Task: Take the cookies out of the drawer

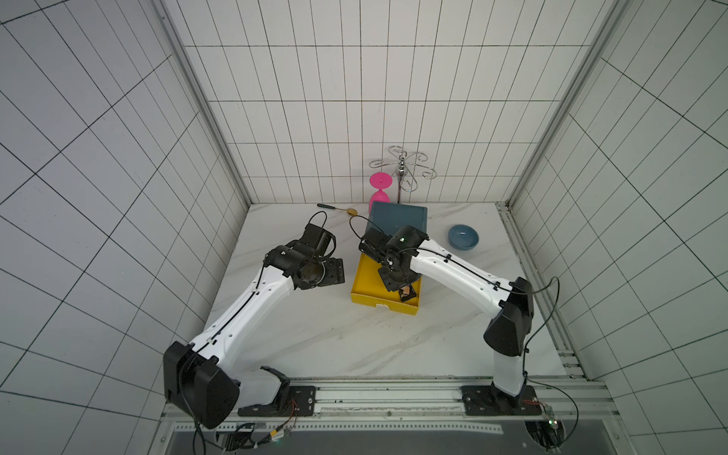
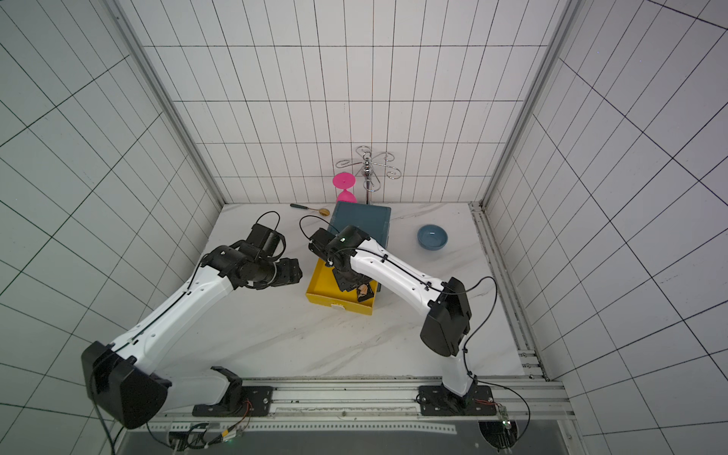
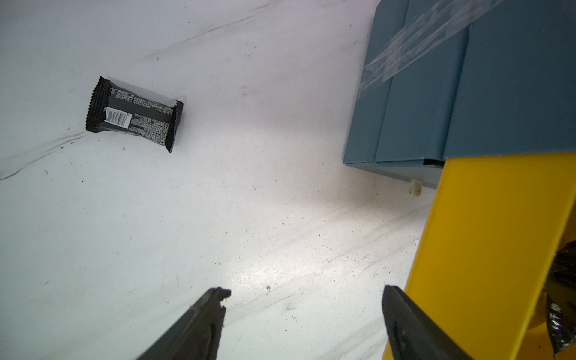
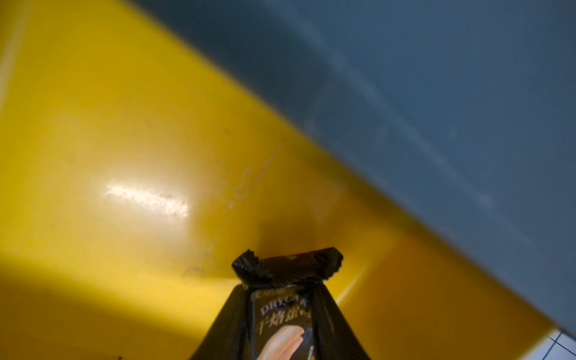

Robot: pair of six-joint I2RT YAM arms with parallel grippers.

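Observation:
A black cookie pack point(image 4: 282, 312) with gold lettering lies in the front right of the yellow drawer point(image 1: 365, 286). My right gripper is down inside the drawer, one finger on each long side of this pack. The fingers look close against the wrapper; whether they grip it I cannot tell. Another black cookie pack point(image 3: 136, 114) rests on the tabletop left of the drawer, in the left wrist view. My left gripper stands open and empty beside the drawer's left wall. Dark wrapper point(image 3: 561, 300) shows inside the drawer at that view's right edge.
Behind the drawer stands its blue-grey cabinet point(image 1: 398, 216). A blue bowl point(image 1: 462, 237) sits to the right. A spoon point(image 1: 337, 209), a pink stand point(image 1: 380, 182) and a metal rack point(image 1: 402, 167) are at the back. The front of the table is clear.

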